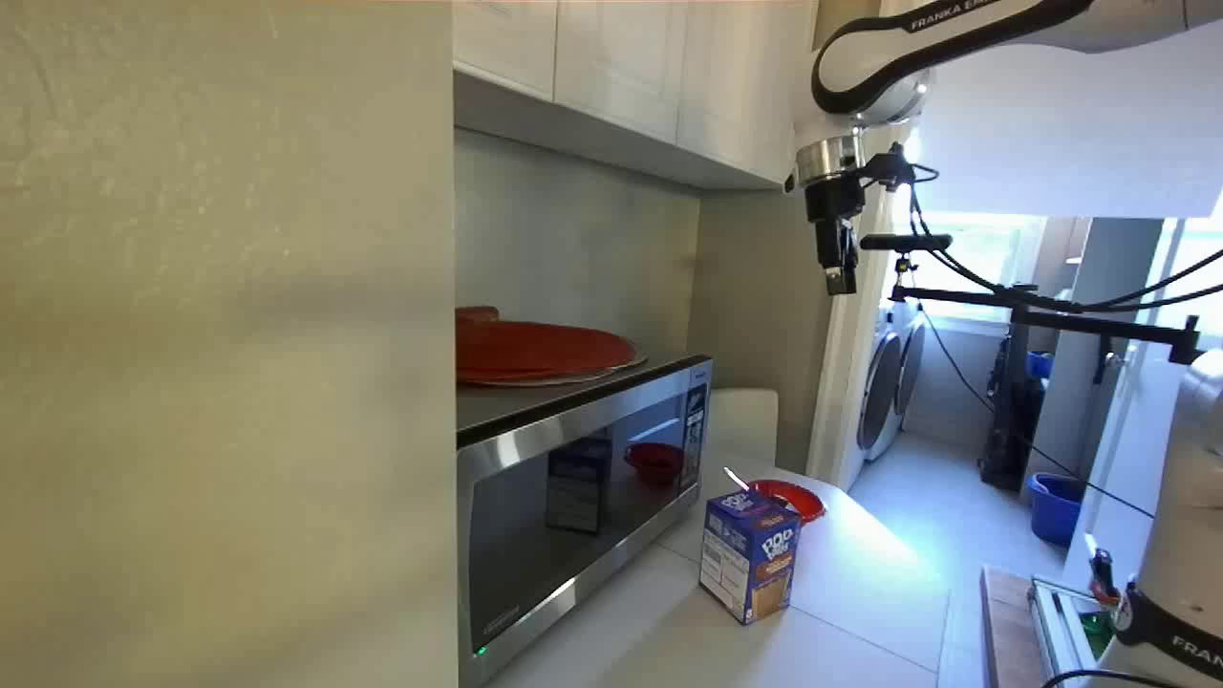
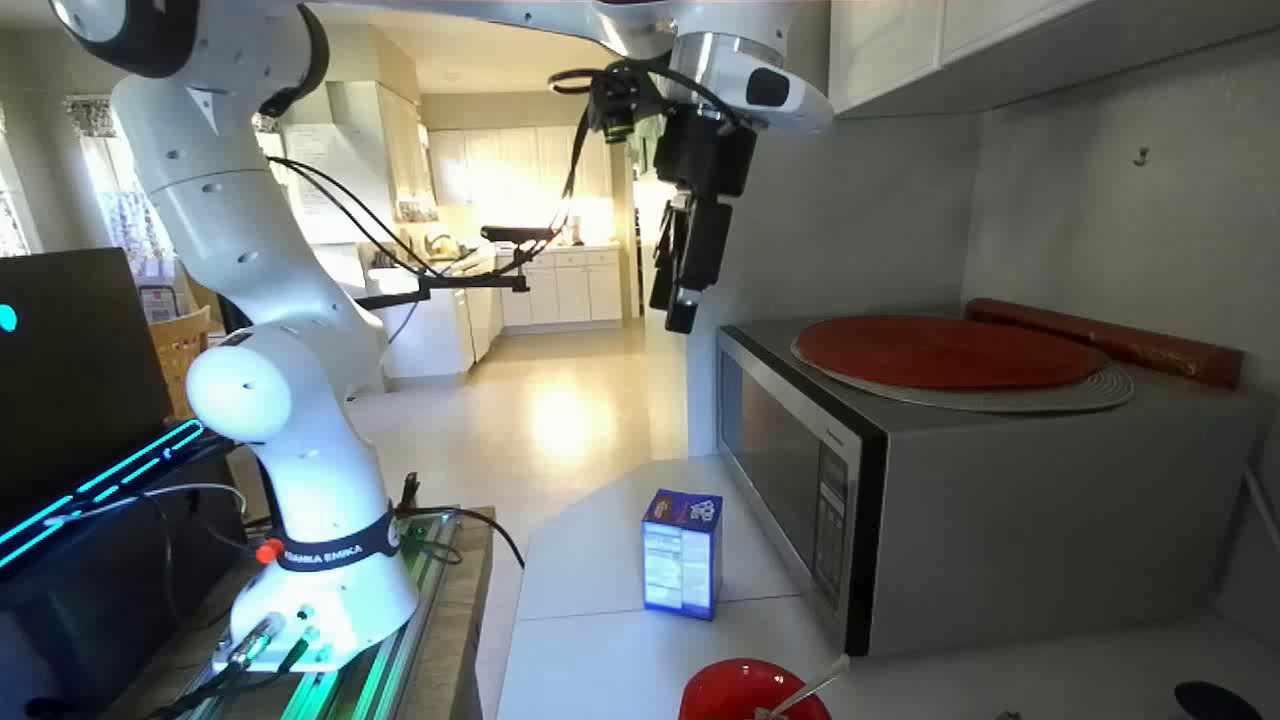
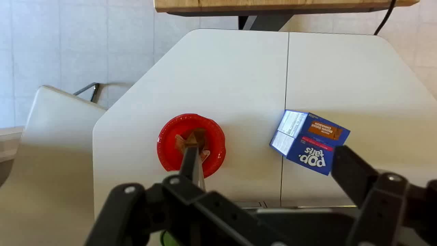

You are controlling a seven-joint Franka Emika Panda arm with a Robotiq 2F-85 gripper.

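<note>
My gripper is open and empty, its two black fingers spread wide in the wrist view. It hangs well above the white table, higher than the microwave top in both exterior views. On the table stands a blue Pop-Tarts box [image 3: 310, 141], upright, with its top and a white-panelled side visible from above. A red bowl [image 3: 164, 141] sits apart from the box and holds some brown pieces and a light utensil; one finger hides part of it. In exterior view 2 the bowl [image 2: 720, 686] is cut by the lower edge, the utensil's handle leaning over its rim.
A microwave [image 2: 1008, 516] borders the table, its door closed, with a red disc [image 2: 948, 350] on a round grey mat and a long red roll [image 2: 1104, 341] on top. Cabinets [image 1: 619, 69] hang above it. Bare tabletop [image 3: 229, 69] lies beyond the bowl and the box.
</note>
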